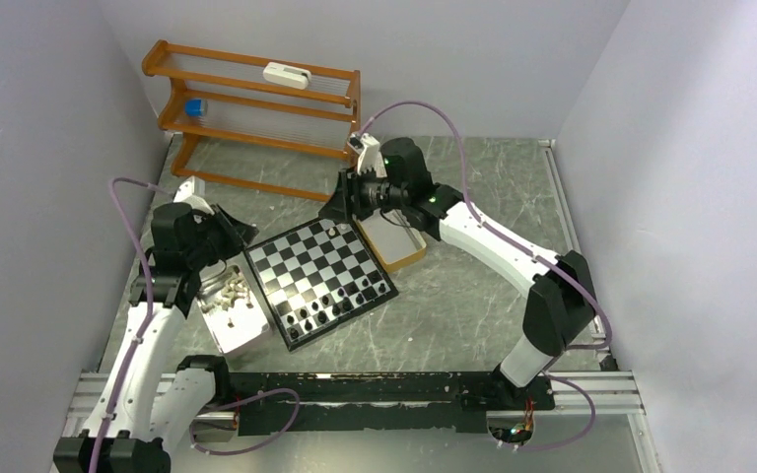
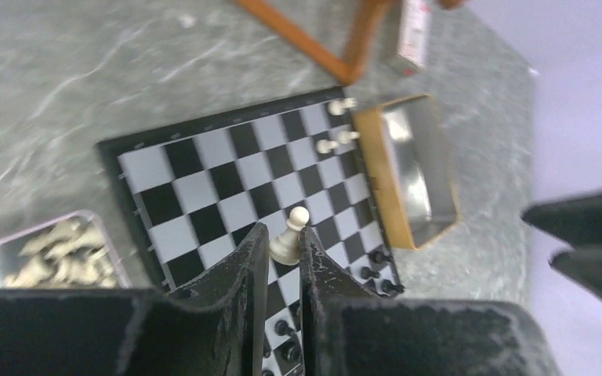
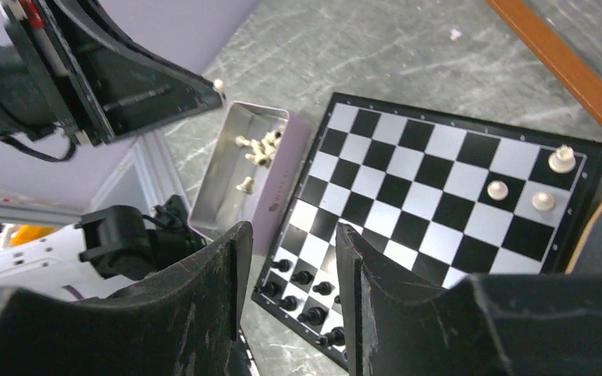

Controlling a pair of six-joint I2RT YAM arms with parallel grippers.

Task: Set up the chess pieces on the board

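A checkered board [image 1: 310, 266] lies mid-table, with dark pieces [image 3: 313, 316] along its near side and several white pieces [image 3: 562, 159] at a far corner. My left gripper is shut on a white chess piece [image 2: 288, 241], raised at the board's left. More white pieces [image 3: 262, 149] lie in a pinkish box [image 3: 273, 190] left of the board. My right gripper is open above the board's far right part, with nothing visible between its fingers.
A tan box [image 2: 393, 172] sits right of the board, partly under my right arm in the top view. A wooden rack [image 1: 246, 133] stands at the back. The table's right side is mostly clear.
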